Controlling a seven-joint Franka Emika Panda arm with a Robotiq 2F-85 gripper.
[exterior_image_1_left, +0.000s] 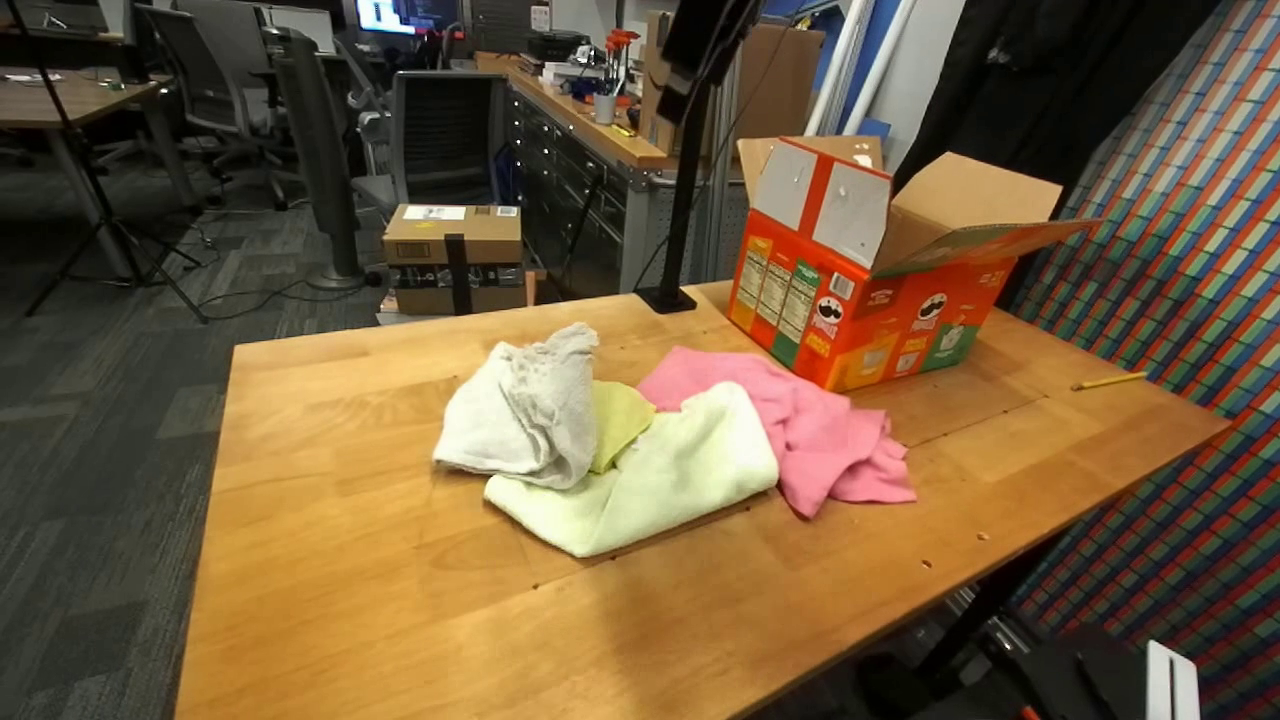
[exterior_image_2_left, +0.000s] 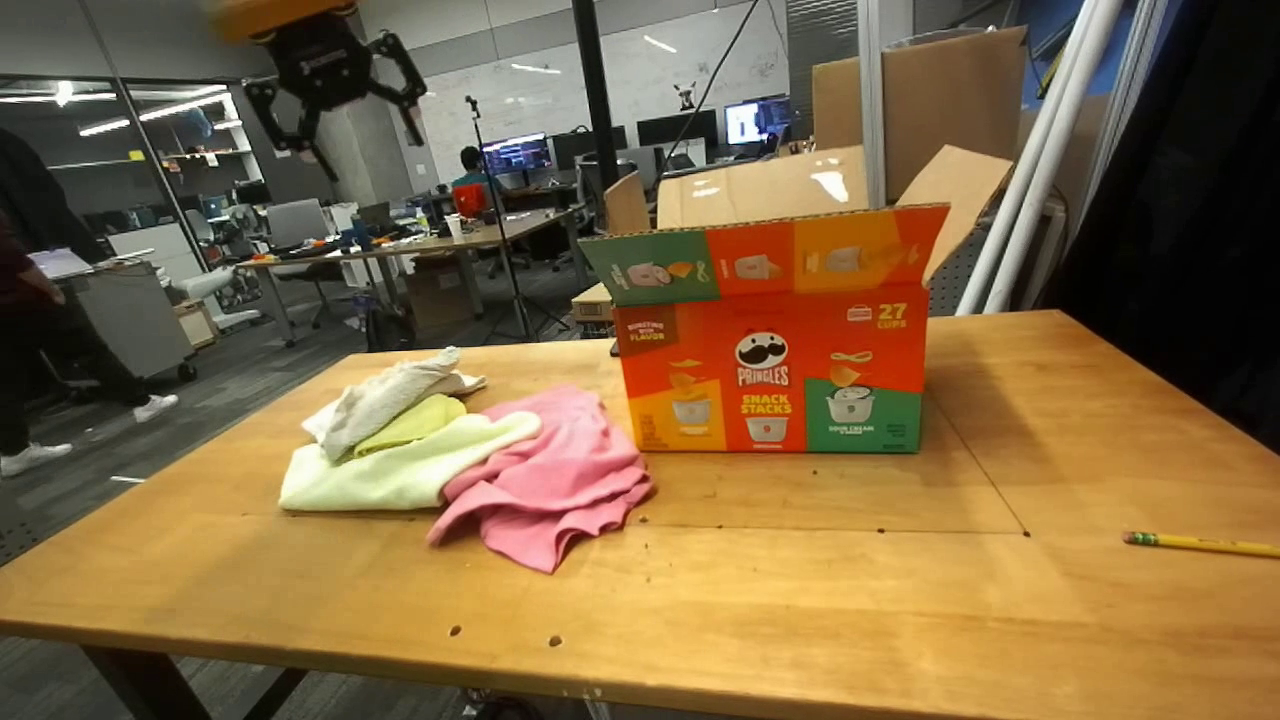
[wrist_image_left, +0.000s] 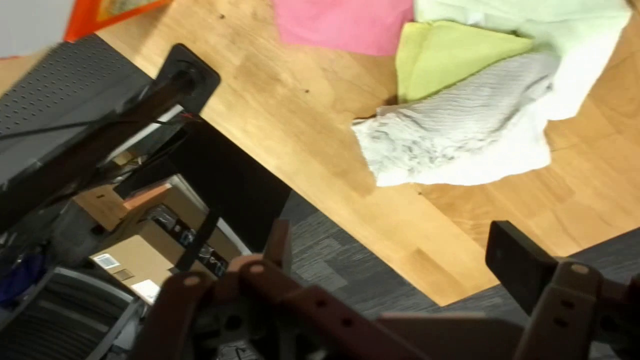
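Observation:
My gripper (exterior_image_2_left: 369, 149) hangs high above the table's far left side in exterior view 2, open with nothing between its fingers. In the wrist view, the gripper has its fingers wide apart over the table edge. Below lies a loose heap of cloths: a whitish-grey cloth (exterior_image_1_left: 516, 408), a yellow-green cloth (exterior_image_1_left: 620, 420), a pale green cloth (exterior_image_1_left: 672, 474) and a pink cloth (exterior_image_1_left: 804, 420). The grey cloth rests partly on the pale green one. The pink cloth spreads toward an open Pringles box (exterior_image_2_left: 774, 372), whose inside is hidden.
A black pole (exterior_image_1_left: 686, 180) stands at the table's back edge, left of the box. One yellow pencil (exterior_image_2_left: 1200, 545) lies near the right side. The table's front and left (exterior_image_1_left: 360, 576) are otherwise bare.

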